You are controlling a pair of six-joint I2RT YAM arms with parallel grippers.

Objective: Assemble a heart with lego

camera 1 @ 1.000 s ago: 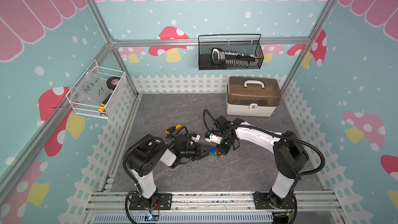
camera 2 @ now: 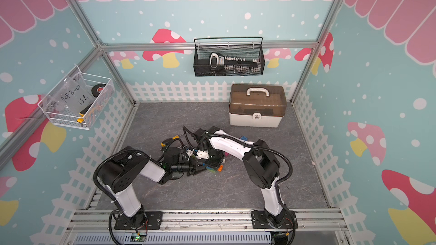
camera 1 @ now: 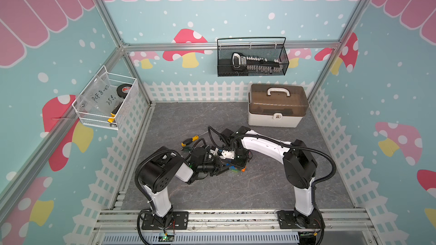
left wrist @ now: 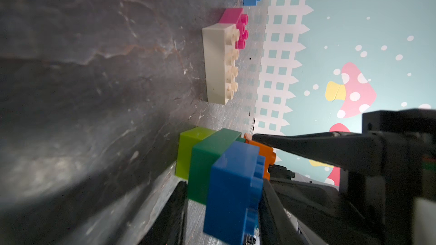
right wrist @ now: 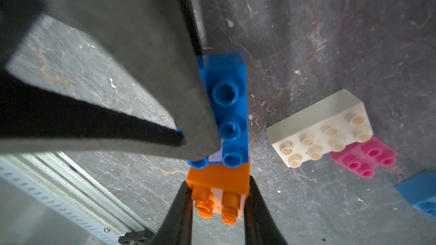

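Observation:
A small brick stack is between my grippers. In the left wrist view it shows blue (left wrist: 230,186), dark green (left wrist: 205,163), lime (left wrist: 186,154) and orange (left wrist: 268,152) layers. My left gripper is shut on the blue brick at the bottom of that view. In the right wrist view, my right gripper is shut on the orange brick, just below the blue one; a large dark finger of the other gripper lies across the upper left. Both top views largely hide the stack behind the arms.
A white brick (right wrist: 313,127), pink brick (right wrist: 363,158) and another blue brick (right wrist: 415,190) lie nearby on the floor. A yellow screwdriver (camera 1: 190,140) lies behind my left arm. A lidded toolbox (camera 1: 277,109) stands back right. The front floor is fairly clear.
My right arm has swung leftward over the stack toward the left gripper, covering more of the bricks in the top left view. My left arm has barely moved.

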